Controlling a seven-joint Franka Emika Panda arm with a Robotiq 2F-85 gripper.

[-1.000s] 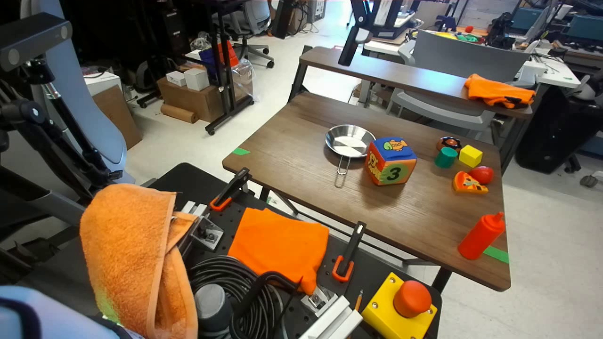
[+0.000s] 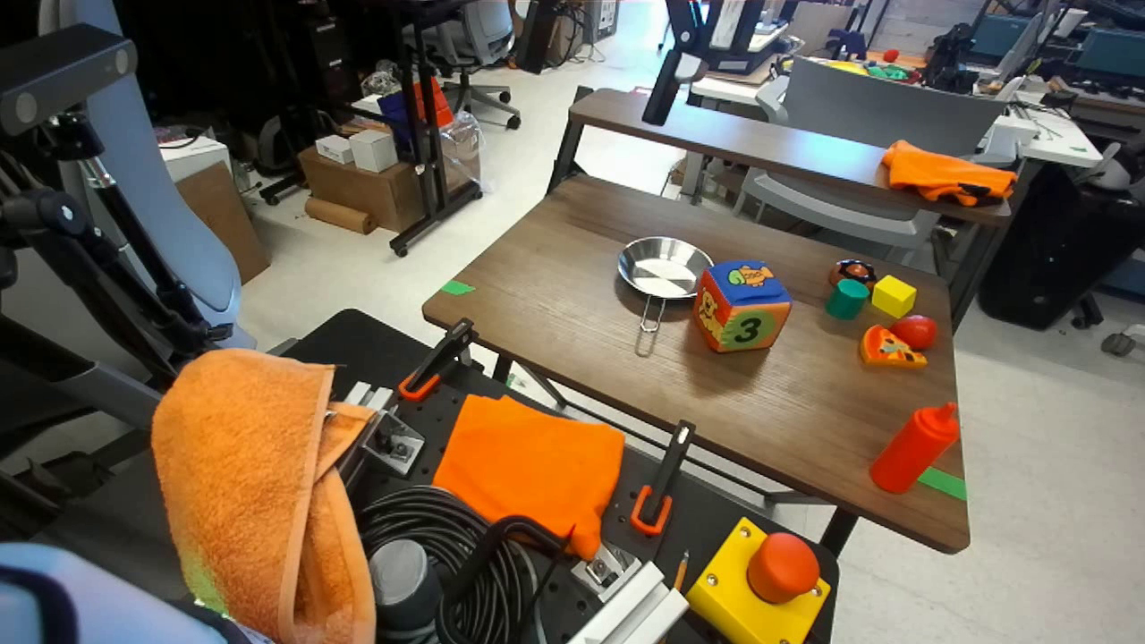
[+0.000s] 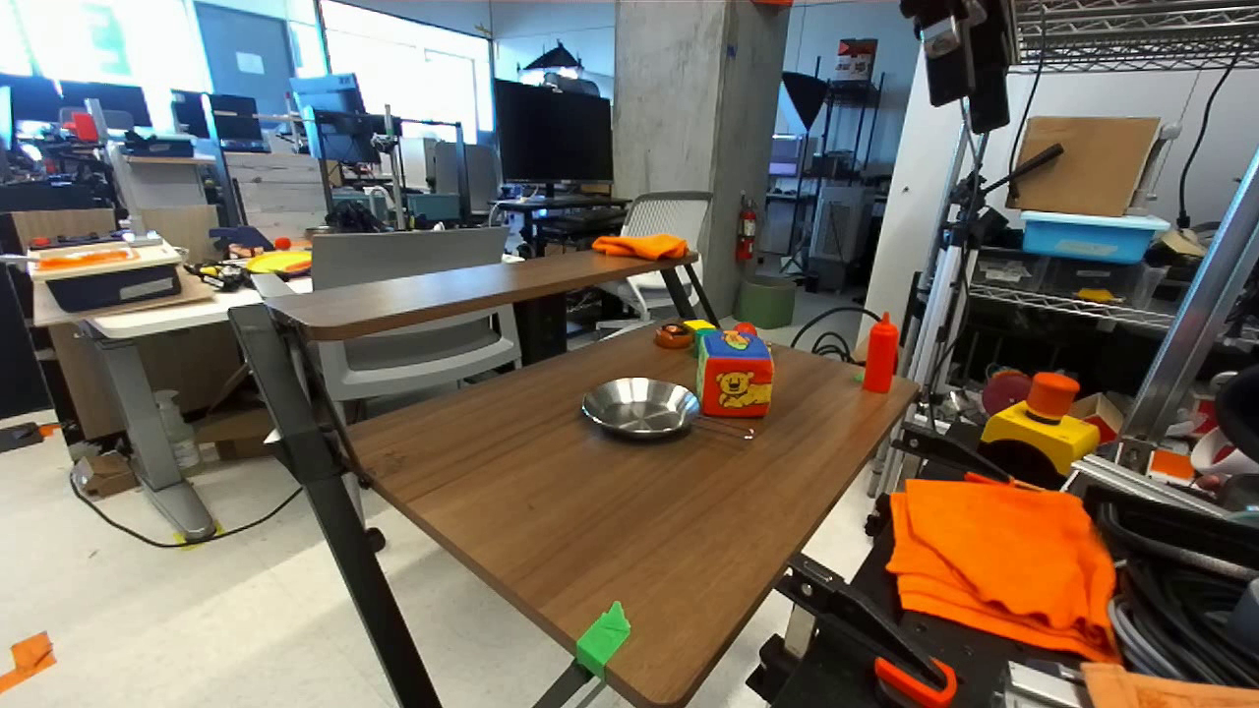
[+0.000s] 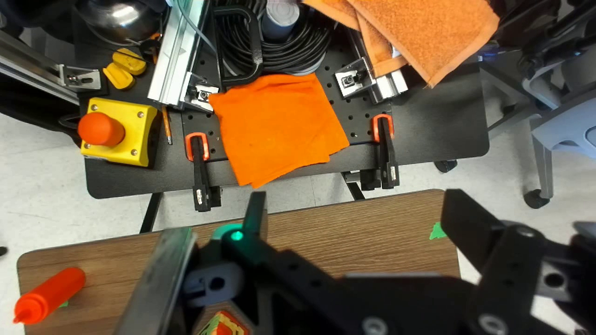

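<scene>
Open and empty, my gripper hangs high above the table, its two dark fingers spread wide apart in the wrist view. At the top edge of the first exterior view the same gripper [image 2: 593, 95] shows only in part. On the brown table [image 2: 537, 268] sits a shiny metal pan [image 2: 663, 268], its wire handle toward the front edge. A soft picture cube [image 2: 742, 308] stands right beside the pan. Farther right lie a green cylinder [image 2: 847, 300], a yellow block [image 2: 893, 296], a red ball [image 2: 914, 332] and a toy pizza slice [image 2: 892, 349].
An upright red squeeze bottle [image 3: 880, 354] stands near the table's right end. A raised shelf [image 2: 741, 139] along the back bears an orange cloth [image 2: 945, 175]. Clamps and a folded orange cloth [image 2: 530, 461] occupy the black cart. The table's left part is clear.
</scene>
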